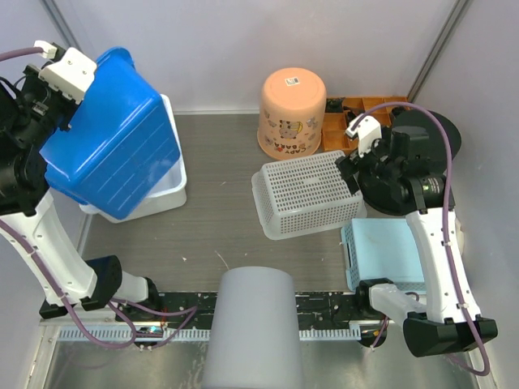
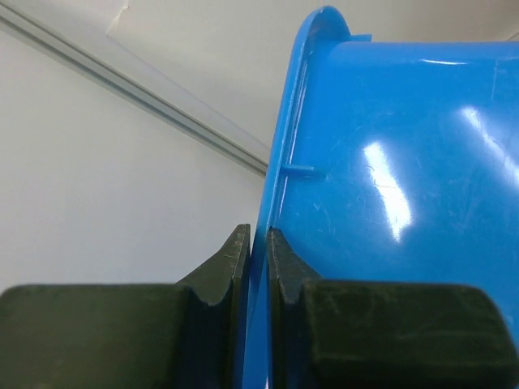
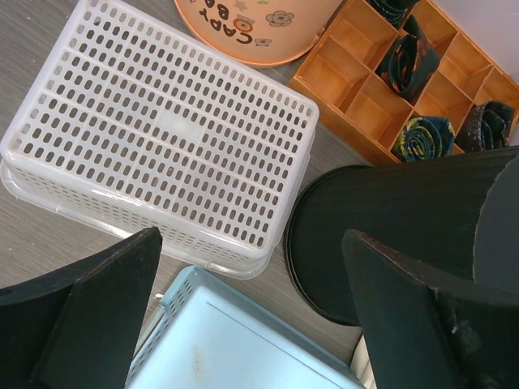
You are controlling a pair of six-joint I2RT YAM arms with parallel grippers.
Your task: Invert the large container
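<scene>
A blue plastic container is held tilted in the air at the left of the top view. My left gripper is shut on its rim, which runs between the two fingers in the left wrist view. Under it stands a large white container, mostly hidden by the blue one. My right gripper hangs open over the right side, above the white perforated basket, with nothing between its fingers.
An orange bucket sits bottom up at the back. Right of it are an orange divided tray and a black bin. A pale blue lidded box lies front right. The middle floor is free.
</scene>
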